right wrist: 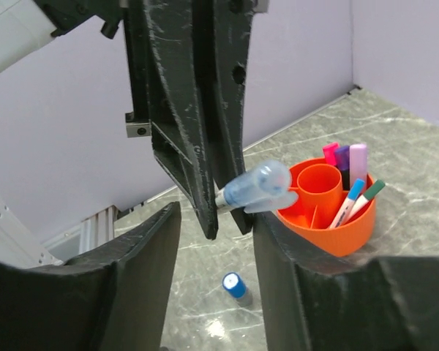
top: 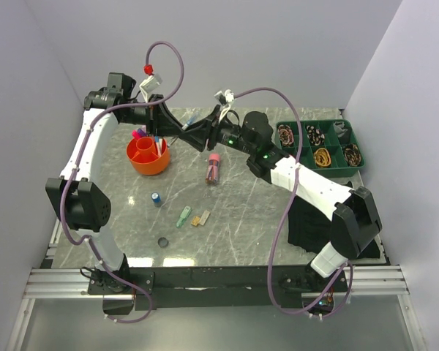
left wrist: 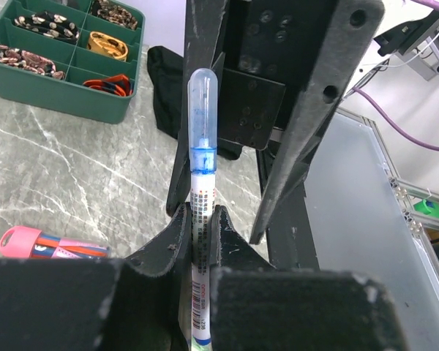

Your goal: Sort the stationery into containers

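My left gripper is shut on a white pen point(left wrist: 203, 248) with a clear blue cap point(left wrist: 203, 110), which stands upright in the left wrist view. Close to it, my right gripper has its fingers apart. From the right wrist, the cap points toward the camera near the tip of the right-hand finger; whether they touch I cannot tell. The two grippers meet over the back of the table in the top view. Below them to the left is the round orange organizer point(top: 148, 170) holding pens and markers. A pink-ended pencil tube point(top: 213, 170) lies to its right.
A green divided tray point(top: 329, 172) with hair ties stands at the back right, with a black cloth point(top: 307, 227) in front. A blue cylinder point(top: 156, 199), a green item point(top: 184, 216), two small blocks point(top: 204, 218) and a dark ring point(top: 163, 242) lie on the table. Its centre right is clear.
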